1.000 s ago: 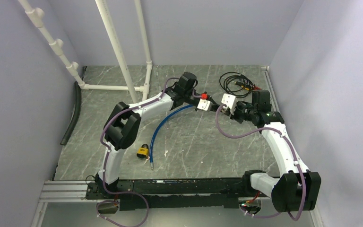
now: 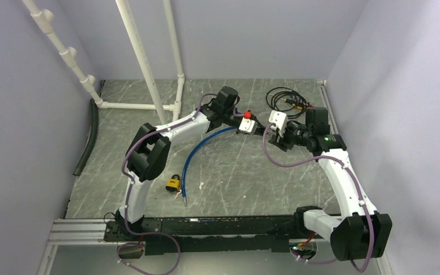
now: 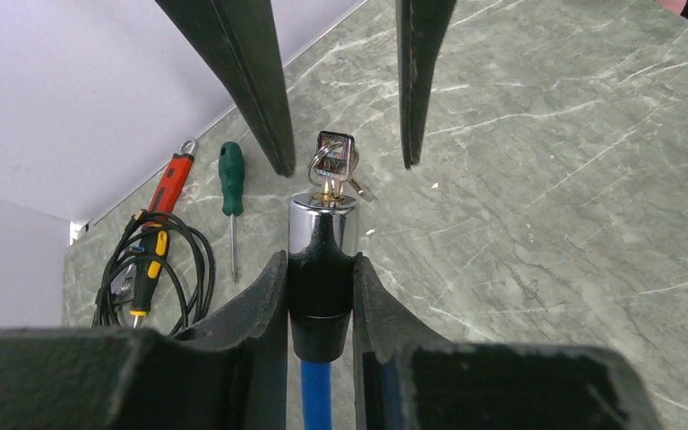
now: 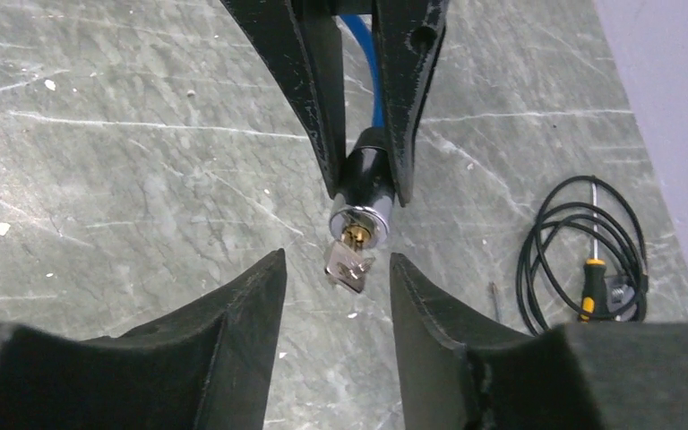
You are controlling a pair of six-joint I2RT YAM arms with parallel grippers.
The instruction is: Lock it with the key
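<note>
In the left wrist view a lock cylinder (image 3: 323, 233), chrome at the end and black behind, is clamped by my left gripper. A blue cable (image 3: 316, 394) runs from the cylinder's back. The key (image 3: 334, 159) stands in the keyhole, its ring and a second key hanging beside it. My right gripper is open; in the right wrist view the key head (image 4: 348, 266) shows between its fingers, with gaps on both sides. From above, the left gripper (image 2: 262, 130) and right gripper (image 2: 273, 135) face each other over the table.
Coiled black cable (image 2: 283, 97) and screwdrivers (image 3: 231, 179) lie at the back right. A yellow padlock (image 2: 173, 184) rests near the front left, by the blue cable's free end. White pipes (image 2: 137, 106) stand at the left. The table's middle front is bare.
The right gripper has turned about its wrist near the key. The left arm has stayed almost still.
</note>
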